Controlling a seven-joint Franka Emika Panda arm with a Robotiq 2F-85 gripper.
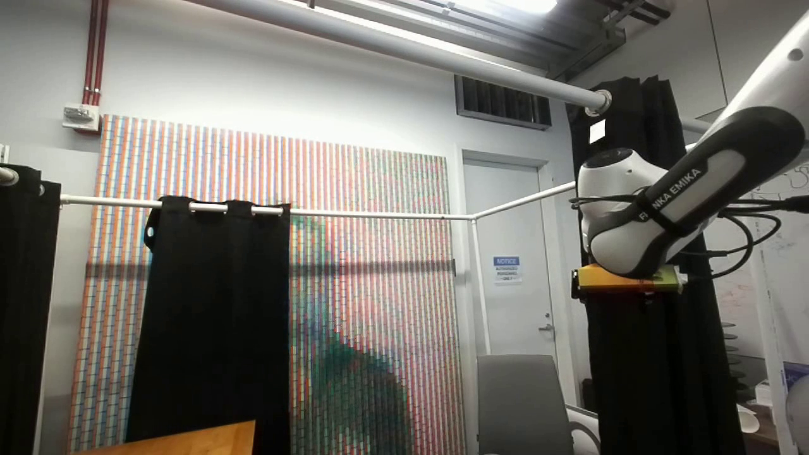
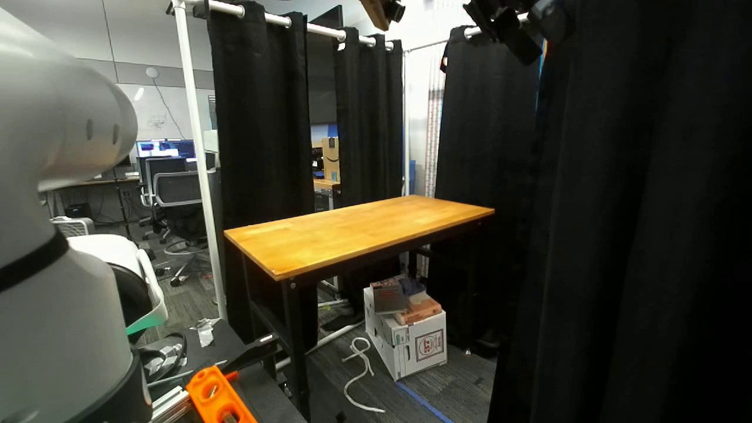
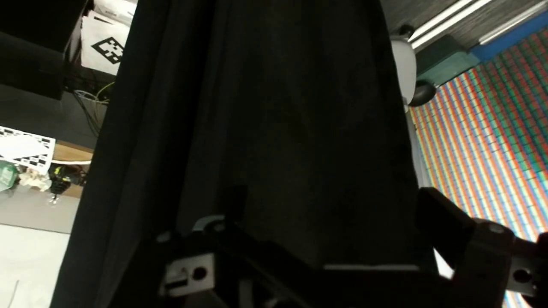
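My gripper is open in the wrist view, its dark fingers far apart with nothing seen between them. Behind them a black curtain fills the middle of that view. In exterior view 1 the yellow-orange piece on the arm's wrist shows under the white arm link, but the fingers cannot be made out there. Dark gripper parts hang at the top of exterior view 2, high above the wooden table. That tabletop looks bare.
Black curtains hang around the table from white poles. A grey chair stands by the door. Beneath the table are a white box with books on it and a white rope. The patterned panel appears at the wrist view's right.
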